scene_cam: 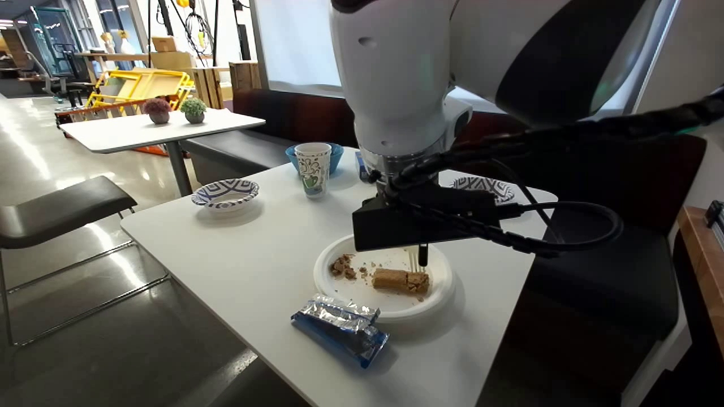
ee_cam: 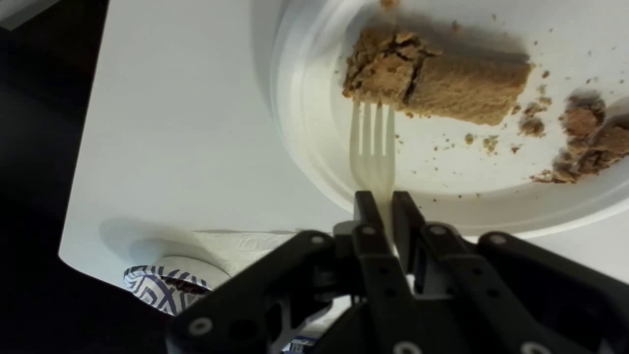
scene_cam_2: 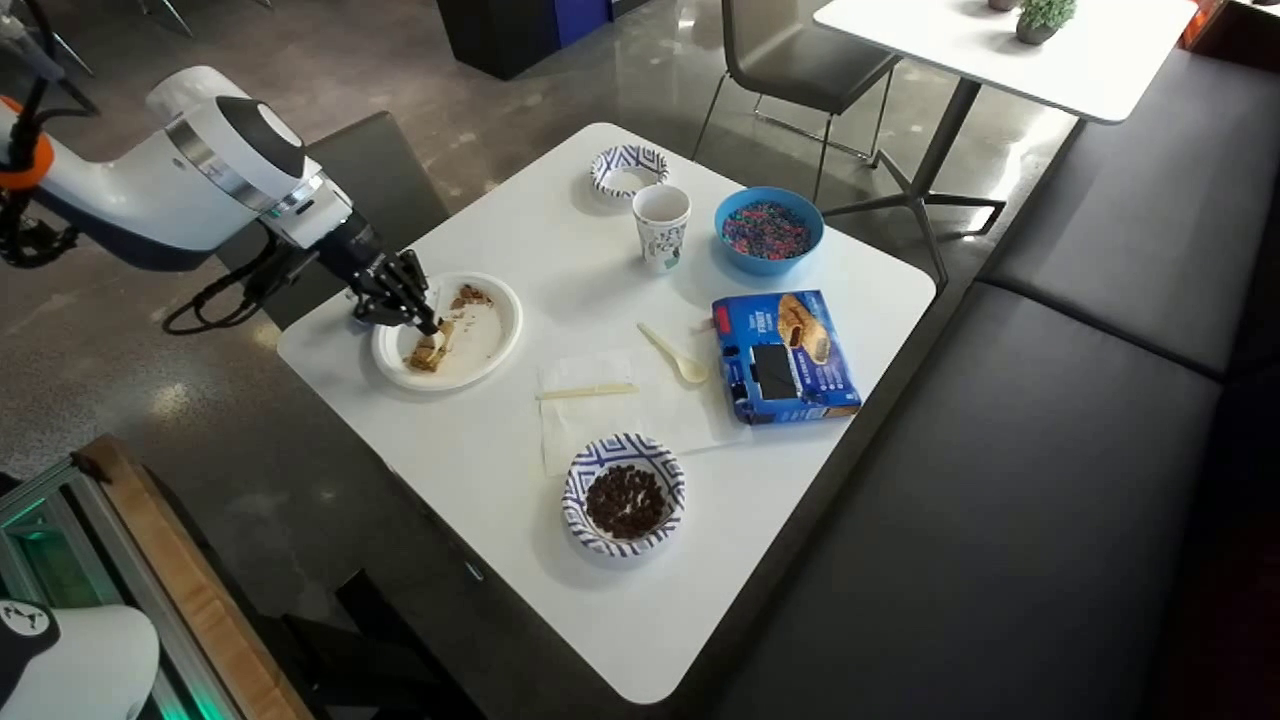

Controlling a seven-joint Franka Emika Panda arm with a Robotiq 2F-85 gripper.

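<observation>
My gripper is shut on the handle of a pale plastic fork [ee_cam: 372, 147], whose tines point away from the fingers. In the wrist view the tine tips meet the near edge of a brown pastry bar [ee_cam: 466, 88], at its cracked end; how deep they reach cannot be told. The bar lies on a white plate [scene_cam: 330, 293], a crack separating its shorter end from the longer piece. Broken crumbly chunks [scene_cam: 343, 267] lie at the plate's other side. In exterior view 2 the gripper [scene_cam_2: 429, 326] hangs low over the plate's edge, partly hiding the fork.
A torn blue wrapper [scene_cam: 344, 329] touches the plate's near side. Elsewhere on the table are a patterned cup [scene_cam_2: 662, 226], a blue bowl of beads [scene_cam_2: 815, 235], a blue box [scene_cam_2: 828, 384], a bowl of dark bits [scene_cam_2: 576, 518], a spoon [scene_cam_2: 690, 367] and a knife [scene_cam_2: 588, 391].
</observation>
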